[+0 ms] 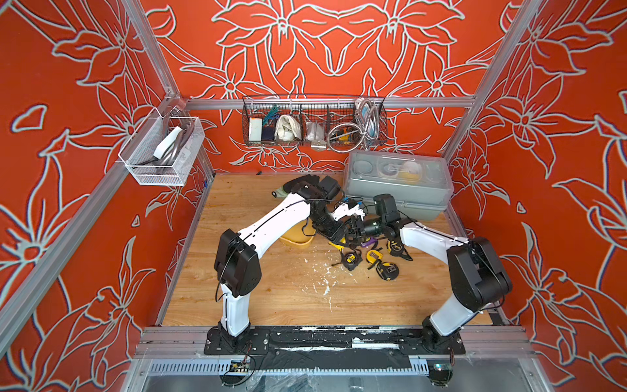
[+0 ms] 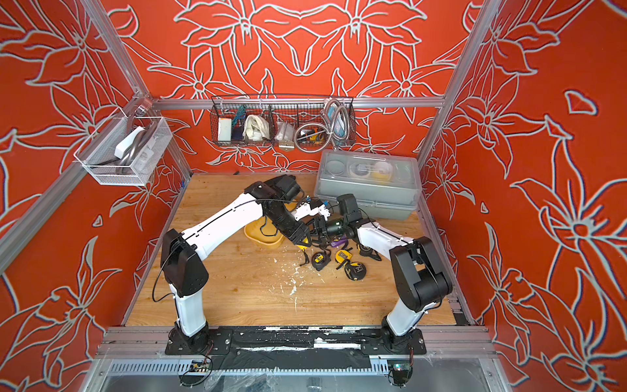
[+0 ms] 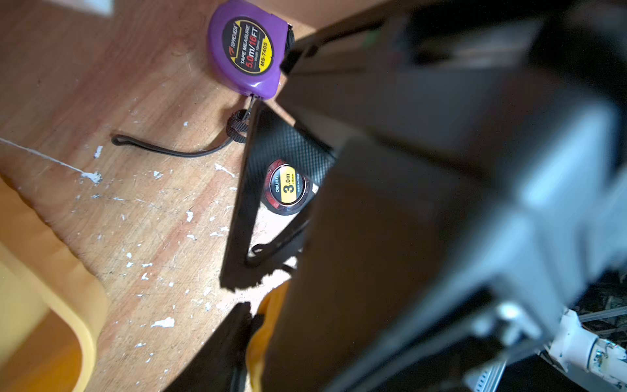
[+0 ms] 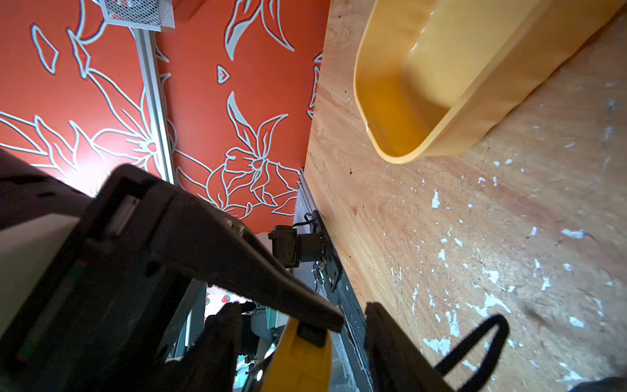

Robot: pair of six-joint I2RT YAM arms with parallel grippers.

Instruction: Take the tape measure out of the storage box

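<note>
A yellow tape measure (image 2: 304, 242) is held clear of the table by my left gripper (image 1: 340, 240), which is shut on it. My right gripper (image 1: 353, 230) is up against it on the right, its fingers part open. In the right wrist view, one black left finger (image 4: 281, 287) reaches over the yellow tape measure (image 4: 300, 362); both right fingers are visible, one on either side of it. Part of the yellow storage box (image 4: 401, 140) shows there, and the box stands under my left forearm in the top views. The visible corner of its inside is empty.
Several tape measures lie on the table close by, among them a purple one (image 3: 245, 49), a round red-black one (image 3: 287, 186) and a black-yellow one (image 1: 387, 270). A lidded grey bin (image 1: 398, 179) stands at the back right. Bare table lies in front.
</note>
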